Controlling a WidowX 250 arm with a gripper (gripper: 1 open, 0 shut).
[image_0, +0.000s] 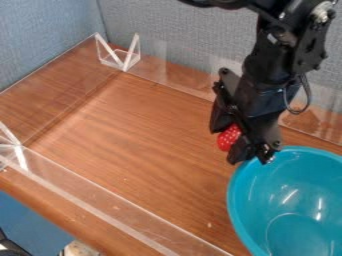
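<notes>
The black gripper (238, 135) points down at the right of the view, shut on a red object (229, 138), which looks like a strawberry and is partly hidden by the fingers. Below and to the right of them is a large turquoise bowl (286, 213), its inside bare where visible. The gripper hangs just above and beside the bowl's upper left rim.
A wooden floor (127, 150) fills the middle and left, clear of objects. Clear plastic walls run along its edges, with white brackets (118, 55) at the back left and at the left edge. Grey-blue padded panels stand behind.
</notes>
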